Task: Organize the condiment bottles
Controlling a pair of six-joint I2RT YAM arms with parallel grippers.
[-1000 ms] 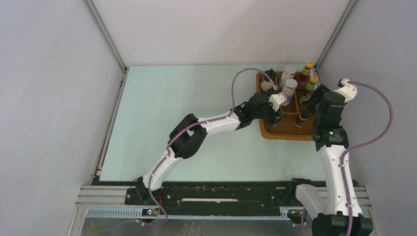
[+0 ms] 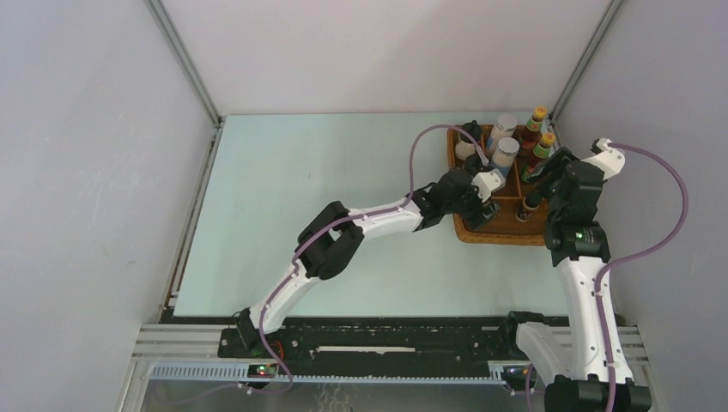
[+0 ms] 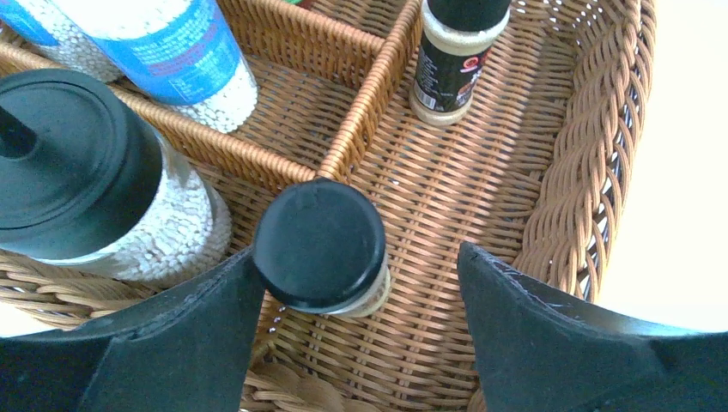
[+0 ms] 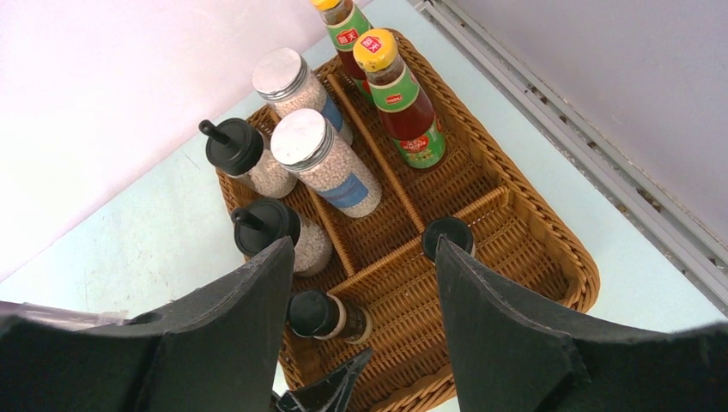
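Observation:
In the left wrist view a black-capped bottle (image 3: 322, 249) stands in the front compartment of the wicker basket (image 3: 592, 163), by the divider corner. My left gripper is open around it, one finger close to the cap and the other well apart. A second black-capped bottle (image 3: 455, 60) stands farther along the same compartment. In the right wrist view two sauce bottles (image 4: 408, 112), two white-lidded jars (image 4: 330, 167) and two black-lidded jars (image 4: 283, 232) stand in the other compartments. My right gripper is open above the basket's right side, holding nothing.
The basket stands at the table's far right, near the side wall (image 2: 652, 103). The pale table (image 2: 318, 163) is bare to the left of the basket. My two arms face each other across the basket.
My left gripper has shifted slightly to the right and down in the top view, and its fingers look spread wider. The right arm has hardly moved, and the bottles stay in place.

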